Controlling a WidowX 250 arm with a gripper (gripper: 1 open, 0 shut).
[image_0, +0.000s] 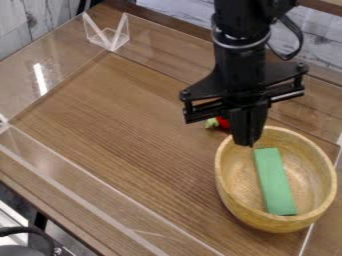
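My black gripper (246, 134) reaches down from the top of the view, its tip just over the back rim of a yellow wooden bowl (237, 200) at the right. The fingertips are shut, with nothing seen between them. A green block (274, 182) lies inside the bowl. A small red object with some green (217, 124) lies behind the bowl, partly hidden by the gripper.
The brown wooden table (107, 130) has wide clear room on the left. A clear plastic object (110, 32) stands at the back left, near the table's edge. A black cable lies at the lower left.
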